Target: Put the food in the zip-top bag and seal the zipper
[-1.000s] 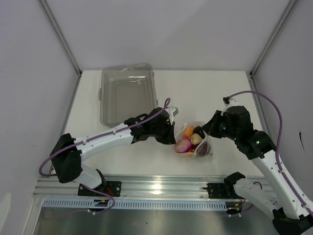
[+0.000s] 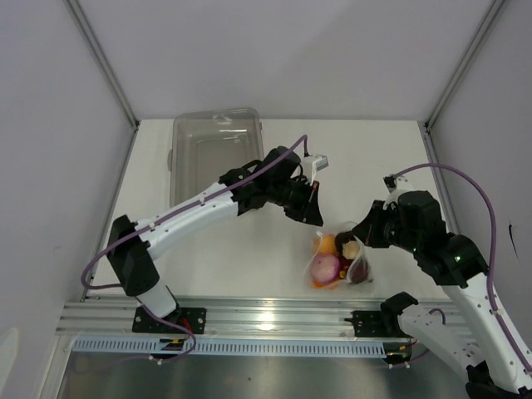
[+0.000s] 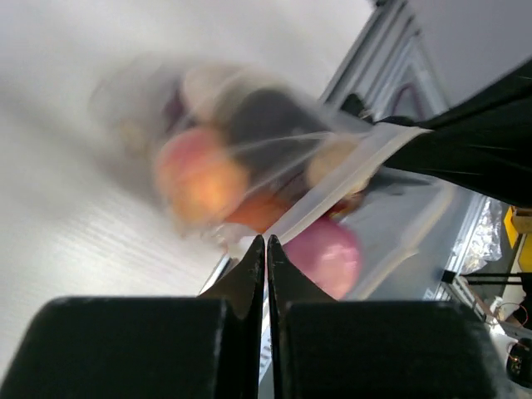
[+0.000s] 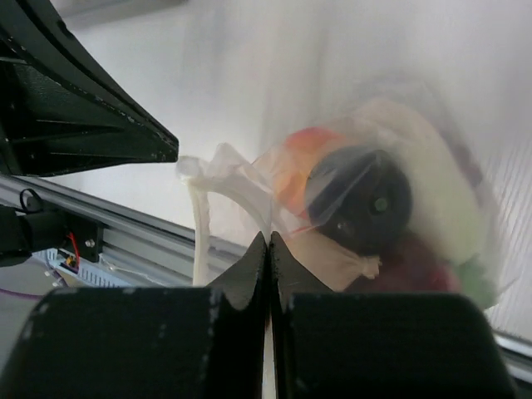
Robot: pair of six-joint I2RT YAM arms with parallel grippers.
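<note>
A clear zip top bag (image 2: 321,268) full of food hangs between my two grippers, its mouth facing up. Inside it show an orange fruit (image 3: 208,179), a pink round piece (image 2: 325,267), a dark round piece (image 4: 366,199) and several others. By one rim corner, my left gripper (image 2: 316,223) is shut on the bag's thin edge; a white rim strip (image 3: 332,187) runs from its tips to the right fingers. The right gripper is shut on the rim's other side. Plastic wrinkles blur some of the food.
An empty grey lidless bin (image 2: 216,158) stands at the back left of the white table. A metal rail (image 2: 266,307) borders the table's front. Back centre and right of the table are clear.
The left gripper has moved right and back in the top view, closer to the right one. The bag has shifted right and frontward and its contents have swung. The right gripper has moved frontward and a little right.
</note>
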